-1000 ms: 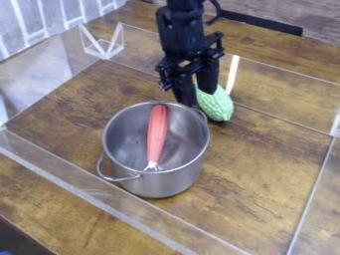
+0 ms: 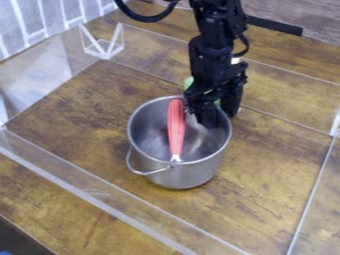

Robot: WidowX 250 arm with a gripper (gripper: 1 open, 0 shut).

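Note:
A steel pot with a side handle stands in the middle of the wooden table, a red stalk-like object upright inside it. My black gripper reaches down over the pot's back right rim, its fingertips dark against the pot and hard to make out. Behind it a green cabbage-like vegetable shows only in small patches, mostly hidden by the gripper.
Clear plastic edges run along the left and near side of the work area. The table is bare to the left and right of the pot.
My gripper has moved toward the viewer and down to the pot's rim, now covering most of the green vegetable. The red object has shifted slightly right along with the pot.

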